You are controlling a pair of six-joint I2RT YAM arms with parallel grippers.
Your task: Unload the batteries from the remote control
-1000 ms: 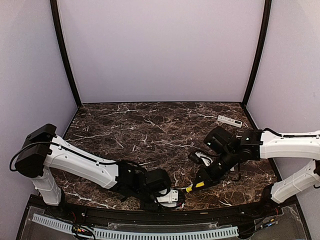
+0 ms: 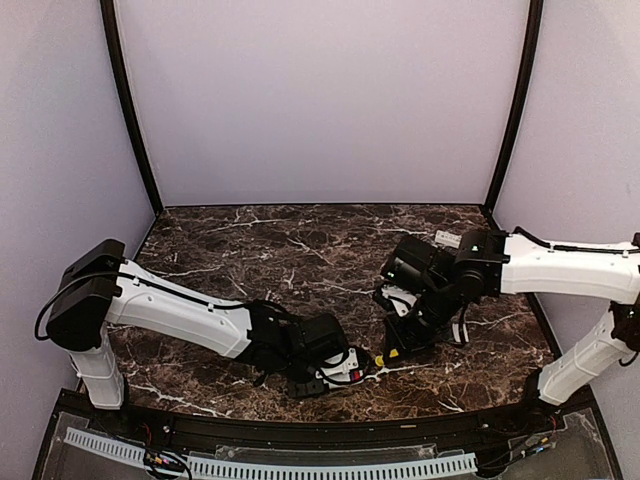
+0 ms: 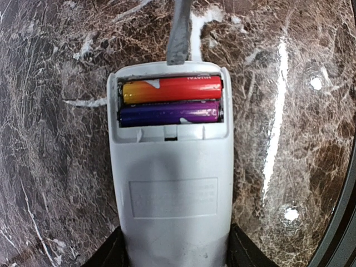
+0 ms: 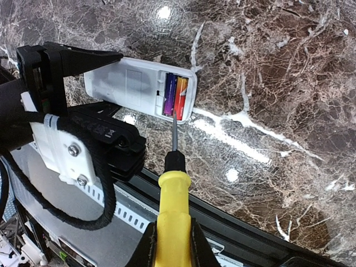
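The white remote control (image 3: pixel 175 167) is back side up, its battery bay uncovered, with my left gripper shut on its sides. Two batteries lie side by side in the bay: a red-orange battery (image 3: pixel 181 89) near the end wall and a purple battery (image 3: pixel 172 113) beside it. My right gripper is shut on the yellow handle of a screwdriver (image 4: pixel 174 206). In the right wrist view its thin metal tip reaches the remote's end, by the red battery; whether it touches the battery cannot be told. The top view mostly hides the remote behind the left arm.
A white object (image 2: pixel 447 239) lies at the back right, partly covered by the right arm. The marbled tabletop (image 2: pixel 270 240) is clear at the back left and middle. A dark frame rail (image 2: pixel 300 428) runs along the front edge, close to the remote.
Over the last second, the left arm has lifted or shifted slightly back. The right arm moved toward the back, with the screwdriver still close to the remote; both grippers keep their holds.
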